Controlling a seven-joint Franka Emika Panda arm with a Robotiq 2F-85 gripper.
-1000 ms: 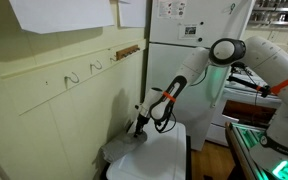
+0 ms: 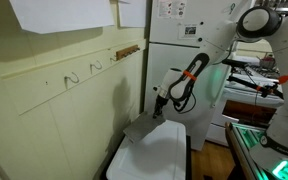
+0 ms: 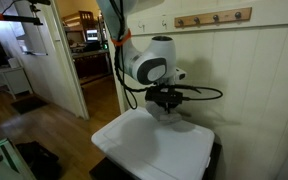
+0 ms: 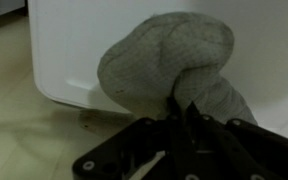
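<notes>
A grey cloth (image 4: pixel 169 62) is bunched between the fingers of my gripper, which is shut on it in the wrist view. In exterior view 1 the gripper (image 2: pixel 158 112) is over the white tabletop (image 2: pixel 149 158), and the cloth (image 2: pixel 142 126) spreads down and to the left from it. Exterior view 2 has the gripper (image 3: pixel 169 106) low over the far part of the white top (image 3: pixel 149 150), with only part of the cloth (image 3: pixel 164 116) showing. Whether the cloth touches the surface is hard to tell.
Several hooks hang on a wall rail (image 2: pixel 96 66) behind the table. A white fridge (image 2: pixel 184 80) stands behind the arm. The near part of the white top is bare.
In exterior view 1 the gripper has moved up and to the right, lifting off the white top, away from the hook wall, carrying the cloth. The cloth looks more spread out now.
</notes>
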